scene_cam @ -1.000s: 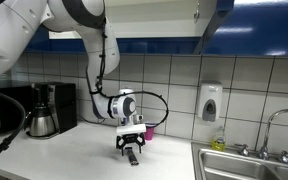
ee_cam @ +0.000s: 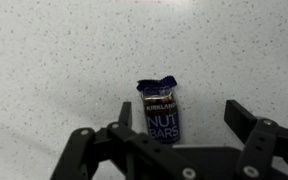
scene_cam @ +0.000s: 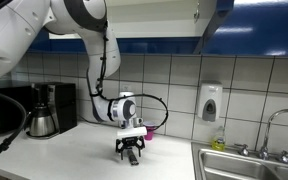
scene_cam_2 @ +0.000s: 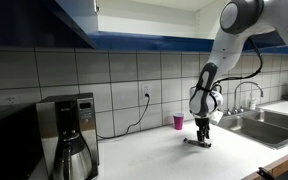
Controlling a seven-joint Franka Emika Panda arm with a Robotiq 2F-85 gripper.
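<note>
A dark nut bar in a wrapper (ee_cam: 160,110) lies on the white speckled counter (ee_cam: 44,70), lettered "Kirkland Nut Bars" in the wrist view. My gripper is open above it, its fingers wide apart, the bar between them in that view but nearer the left finger. Nothing is held. From exterior view 1 the bar (scene_cam: 133,157) shows as a small dark strip just under the gripper (scene_cam: 131,151). In exterior view 2 the gripper (scene_cam_2: 197,140) hangs low over the counter, with the bar partly hidden beneath it.
A pink cup (scene_cam_2: 179,121) stands near the tiled wall behind the arm. The coffee maker (scene_cam_2: 69,140) is at the far end, and a steel sink (scene_cam: 234,165) with a faucet and soap bottle (scene_cam: 219,139) lies on the other side. Much of the counter between is clear.
The gripper has come down slightly toward the bar on the counter. The bar has not visibly moved.
</note>
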